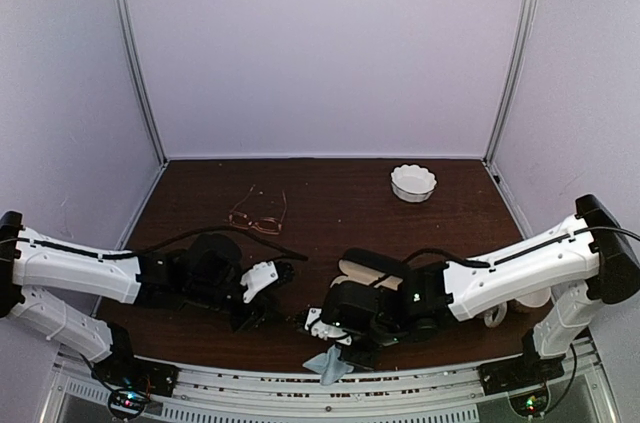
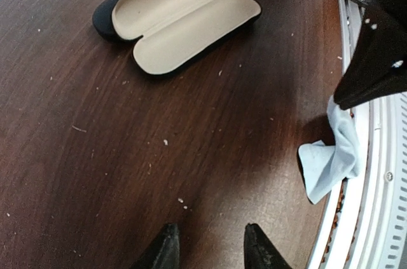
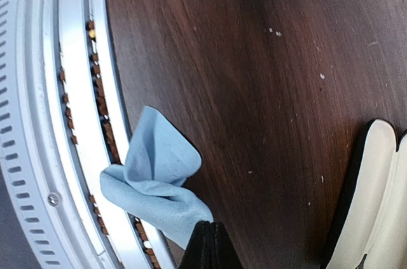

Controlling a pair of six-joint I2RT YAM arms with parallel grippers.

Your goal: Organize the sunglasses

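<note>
Unfolded glasses (image 1: 257, 222) with a reddish frame lie on the dark table, left of centre toward the back. The open spectacle case (image 2: 197, 34), black outside and cream inside, rests mid-table; in the top view the right arm covers much of it. A light blue cloth (image 3: 159, 183) lies partly over the table's front rail. My right gripper is shut on a pinch of that cloth. Over bare table, my left gripper stands open with nothing between its fingers, left of the case and cloth.
A white scalloped bowl (image 1: 413, 183) stands at the back right. Near the right edge, a mug handle (image 1: 495, 314) and a white dish (image 1: 532, 299) show beneath the right arm. The back middle of the table is clear.
</note>
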